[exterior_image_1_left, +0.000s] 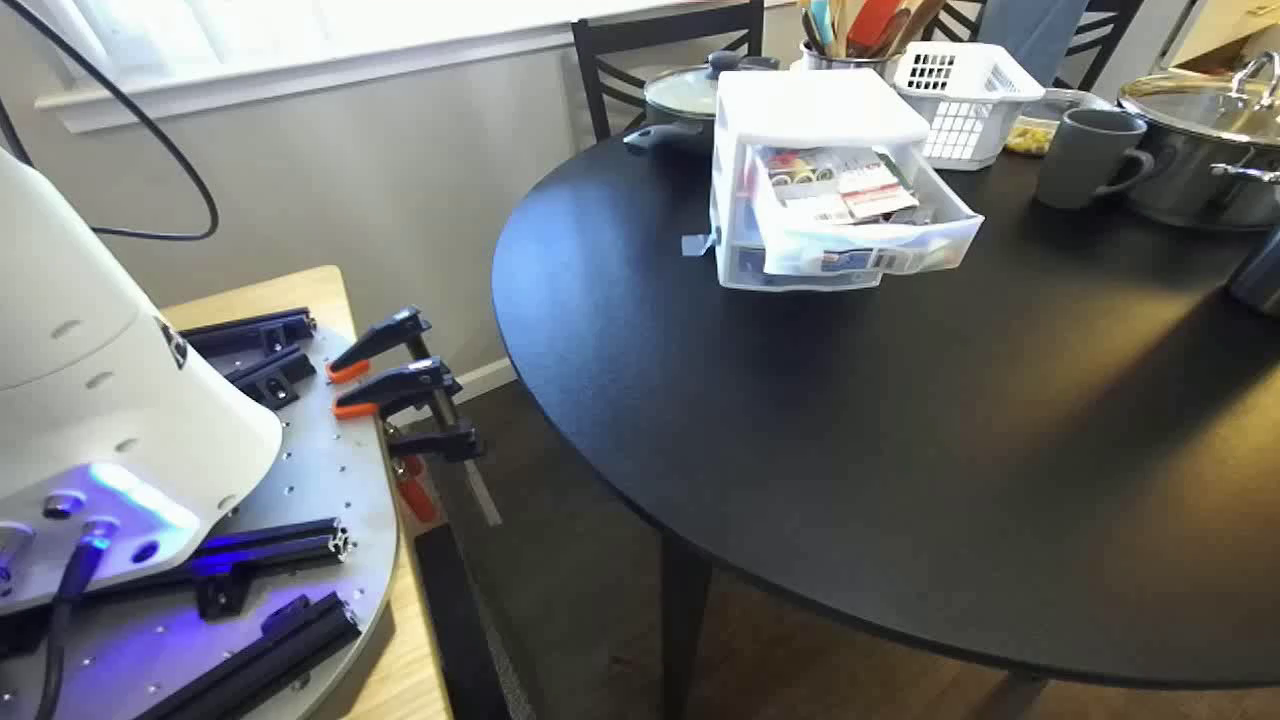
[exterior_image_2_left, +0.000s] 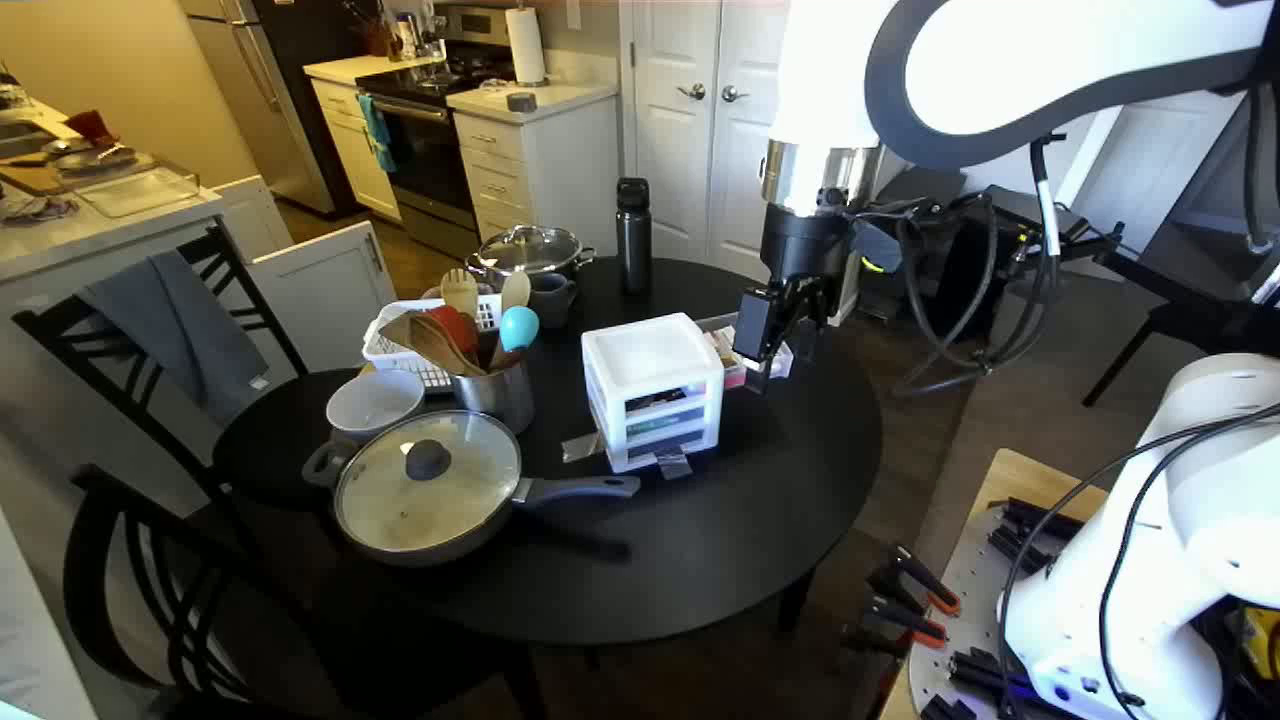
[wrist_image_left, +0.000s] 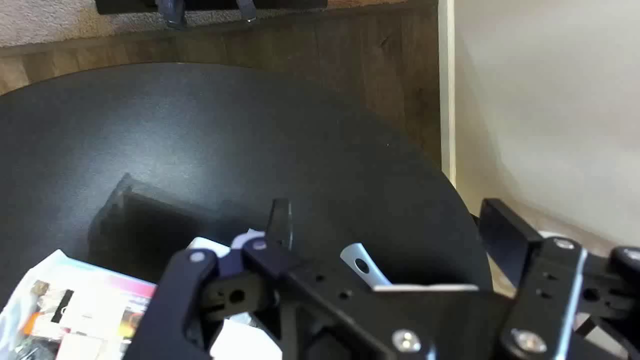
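A small white plastic drawer unit (exterior_image_2_left: 654, 360) stands on the black table. Its top drawer (exterior_image_1_left: 870, 252) is pulled out, with packets and cards (exterior_image_1_left: 840, 186) lying inside. In the wrist view, part of that drawer with its contents (wrist_image_left: 78, 312) shows at lower left. My gripper is open, its two fingers wide apart with nothing between them. From exterior view 2, the gripper (exterior_image_2_left: 768, 342) hangs pointing down beside the pulled-out drawer; whether it touches the drawer I cannot tell. Exterior view 1 does not show the gripper.
A lidded pan (exterior_image_2_left: 426, 486) sits near the unit, its handle (exterior_image_2_left: 582, 486) pointing towards it. Also on the table are a utensil pot (exterior_image_2_left: 498, 396), a white basket (exterior_image_1_left: 960, 102), a grey mug (exterior_image_1_left: 1086, 156), a steel pot (exterior_image_1_left: 1206, 156) and a dark bottle (exterior_image_2_left: 633, 234). Much of the tabletop (exterior_image_1_left: 840, 444) is clear.
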